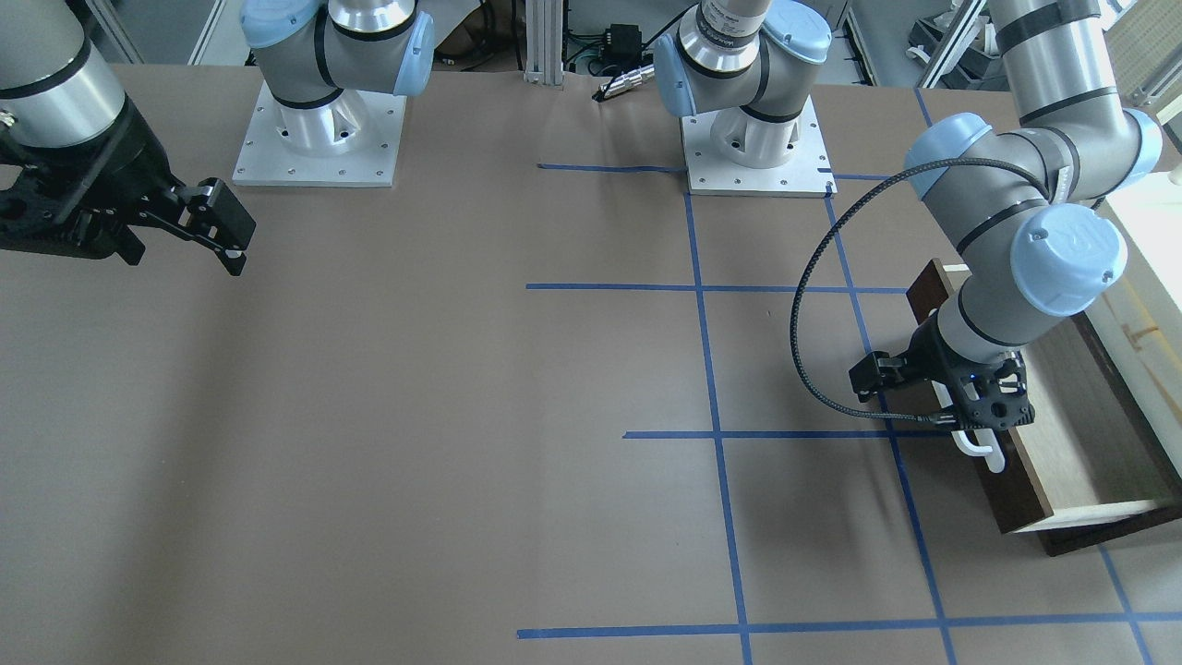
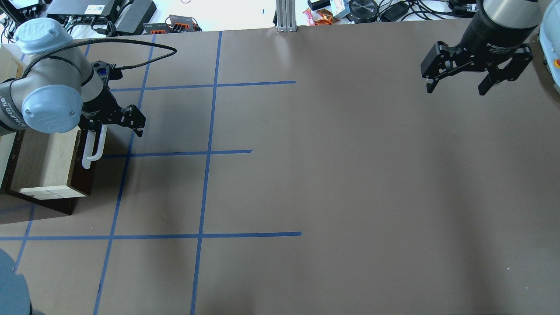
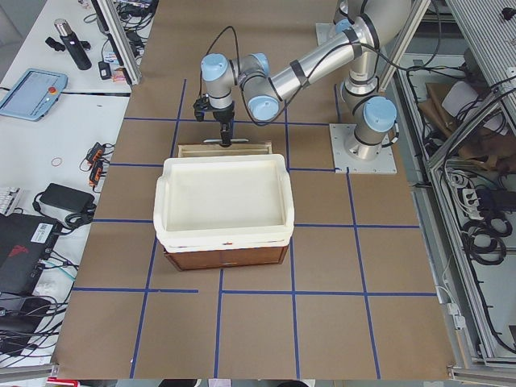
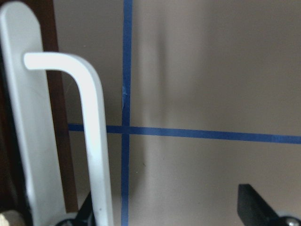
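A wooden drawer box (image 1: pixel 1080 432) with a white top (image 3: pixel 223 201) stands on the taped table, its drawer pulled out. My gripper (image 1: pixel 925 382) is at the drawer front's white handle (image 4: pixel 94 132), seen also in the top view (image 2: pixel 99 141). In the left wrist view the handle runs along the left, over one finger; the other finger (image 4: pixel 256 212) stands at lower right, with bare table between, so the gripper looks open, one finger inside the handle loop.
Another black gripper (image 1: pixel 166 211) hangs over the table at the front view's left. Arm bases (image 1: pixel 753 166) stand along an edge. The middle of the table (image 2: pixel 341 157) is clear.
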